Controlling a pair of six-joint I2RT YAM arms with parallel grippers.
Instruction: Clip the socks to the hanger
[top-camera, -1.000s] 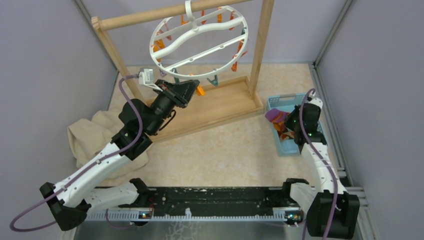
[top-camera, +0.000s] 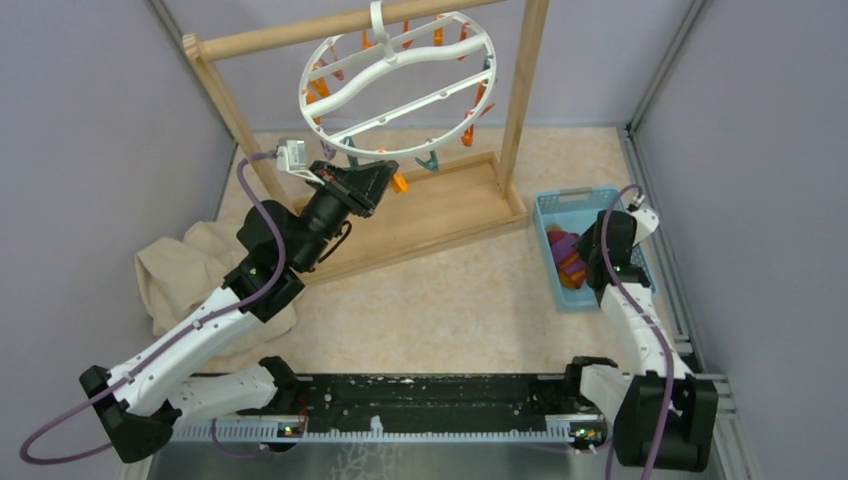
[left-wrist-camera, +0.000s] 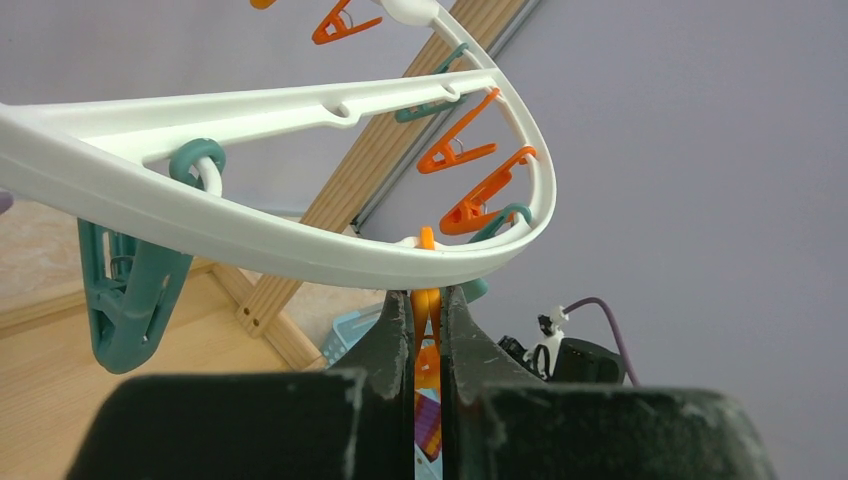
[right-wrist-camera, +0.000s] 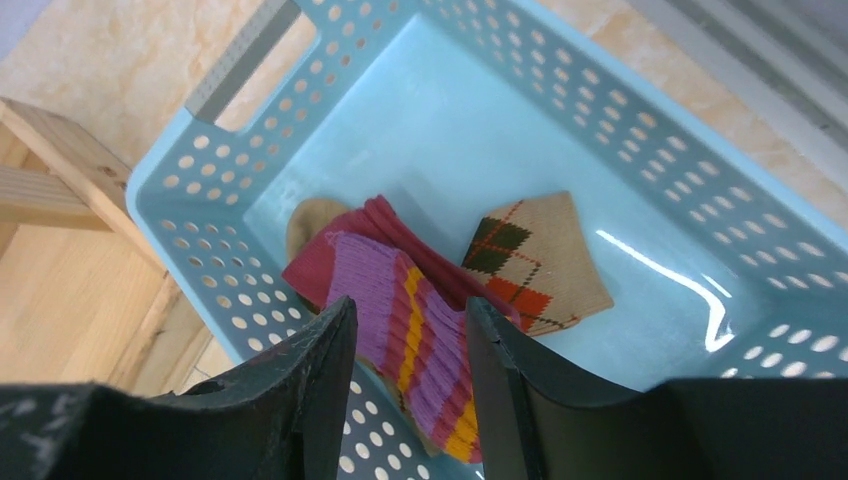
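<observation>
The white oval hanger (top-camera: 350, 88) hangs from the wooden frame, carrying orange and teal clips. My left gripper is shut on an orange clip at the hanger's near rim, seen in the left wrist view. My right gripper is open over the blue basket (right-wrist-camera: 500, 70), its fingers above a purple sock with yellow stripes (right-wrist-camera: 390, 300). A maroon sock (right-wrist-camera: 380, 215) and a tan plaid sock (right-wrist-camera: 530, 250) lie beside it in the basket.
The wooden tray (top-camera: 420, 220) lies under the hanger. Beige cloth (top-camera: 180, 270) is piled at the left. The middle front of the table is clear.
The right arm has shifted slightly at the basket, and the purple sock that was higher toward the basket's left rim now lies down inside. The left arm has stayed still.
</observation>
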